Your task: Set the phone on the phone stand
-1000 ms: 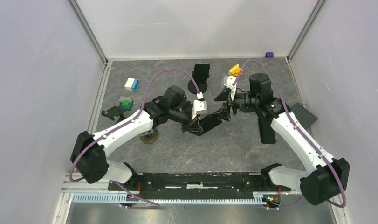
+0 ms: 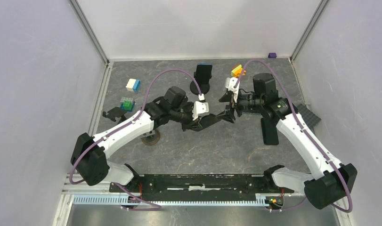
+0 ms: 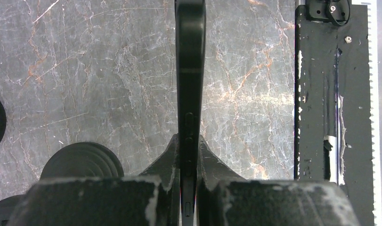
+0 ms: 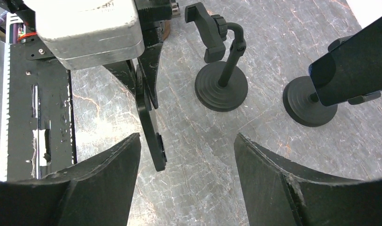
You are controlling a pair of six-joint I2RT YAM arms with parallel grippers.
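Observation:
A black phone (image 2: pixel 209 121) (image 3: pixel 190 75) (image 4: pixel 149 124) is held edge-up by my left gripper (image 2: pixel 193 123), which is shut on it near mid table. Facing it from the right, my right gripper (image 2: pixel 227 106) stands open, the phone apart from its fingers (image 4: pixel 99 183) and slightly beyond them in the right wrist view. An empty phone stand (image 4: pixel 221 87) shows at the top middle of the right wrist view. Another stand (image 2: pixel 199 88) (image 4: pixel 305 106) at the back holds a dark phone (image 4: pixel 351 61).
Small blocks (image 2: pixel 133 84) lie at the left and back right. A black flat object (image 2: pixel 269 134) lies on the right beside a dark grid pad (image 2: pixel 309 117). The front middle of the table (image 2: pixel 203 155) is clear.
The phone in my left gripper has turned more edge-up and looks narrower from above. My right gripper has moved slightly to the right.

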